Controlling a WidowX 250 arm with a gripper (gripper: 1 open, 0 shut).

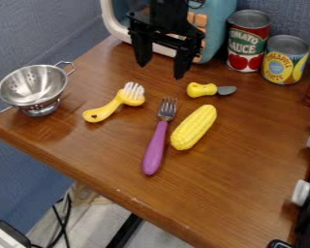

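Note:
My black gripper [162,60] hangs at the top centre with its two fingers apart and nothing between them, above the back of the wooden table. Below it lie a yellow brush with white bristles [102,110], a purple-handled fork [155,148], a toy corn cob [193,127] and a small yellow-handled tool [201,90].
A steel colander [32,85] sits at the left edge. A red can [247,41] and a yellow can [286,60] stand at the back right, beside a teal-and-white object [211,24] behind the gripper. Dark equipment lines the right edge. The front of the table is clear.

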